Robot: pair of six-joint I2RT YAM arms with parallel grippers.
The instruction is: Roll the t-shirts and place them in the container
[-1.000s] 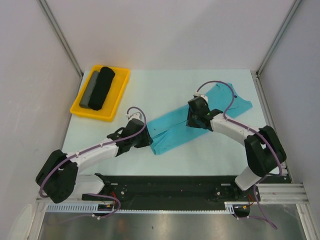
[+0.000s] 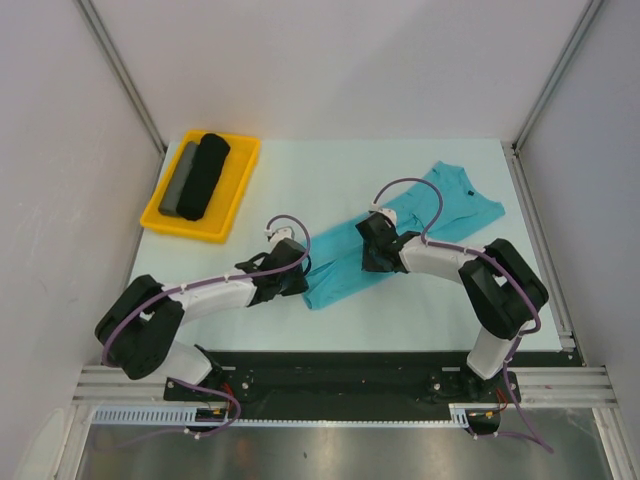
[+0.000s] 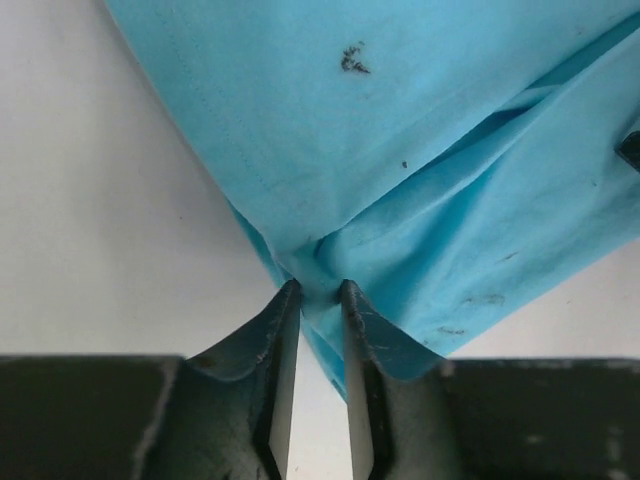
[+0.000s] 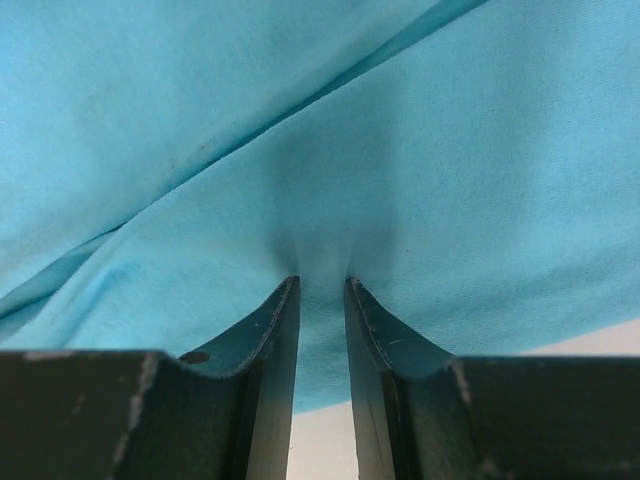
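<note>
A light-blue t-shirt (image 2: 345,277) lies spread at a slant across the table, its near side folded over lengthwise with a crease. Over its left end, my left gripper stands part open, fingertips close to the bunched corner of the cloth. My right gripper is also part open, over the folded strip around the shirt's middle. Whether either pair of fingertips touches the fabric, I cannot tell. Sleeves and collar spread toward the far right, and the arms hide parts of the shirt in the top view.
A yellow tray (image 2: 235,187) at the back left holds a black roll (image 2: 204,177) and a dark grey roll (image 2: 178,180). White table is bare behind the shirt and at the front right.
Both grippers have come closer together: the left moved rightward to the shirt's left end, the right moved leftward and nearer along it. The shirt looks unmoved.
</note>
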